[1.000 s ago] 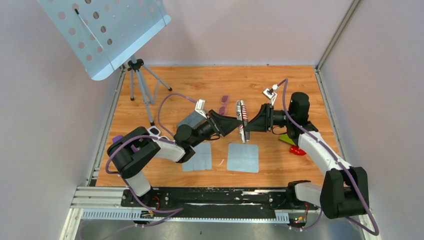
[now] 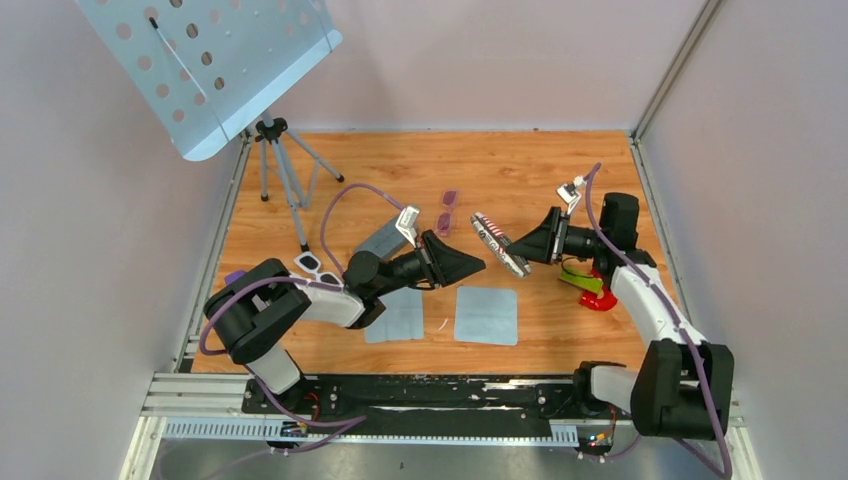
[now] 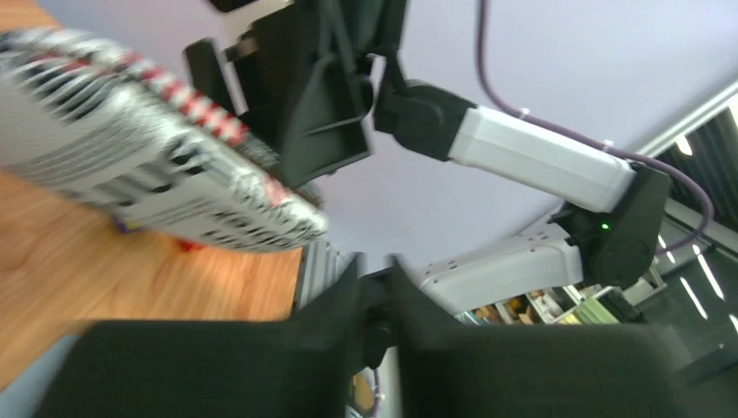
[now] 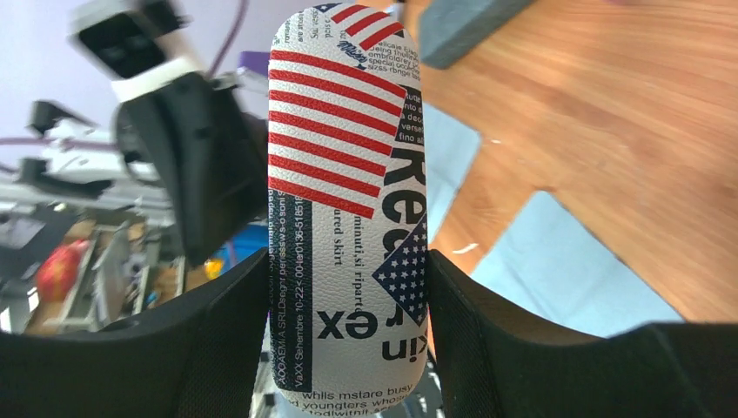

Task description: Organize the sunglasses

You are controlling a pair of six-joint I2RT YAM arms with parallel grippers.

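A long glasses case [image 2: 492, 235] with newsprint and red-striped flag print is held in the air by my right gripper, its fingers on either side of the case. It looks closed from the sides that show. My left gripper [image 2: 482, 265] is just left of the case, apart from it. In the left wrist view its blurred fingertips [image 3: 350, 272] have a narrow gap with nothing between. Pink sunglasses [image 2: 446, 212] lie behind the grippers. White-framed sunglasses [image 2: 308, 262] are partly hidden by the left arm.
Two pale blue cloths [image 2: 486, 316] [image 2: 402, 318] lie flat in front. A grey case [image 2: 380, 240] sits behind the left arm. Green [image 2: 578, 279] and red [image 2: 598, 301] items lie under the right arm. A tripod [image 2: 284, 180] stands back left; the back right table is clear.
The case has moved right with my right gripper, away from the left one, and has turned to a slant. Earlier it was between both grippers. The left arm has barely moved.
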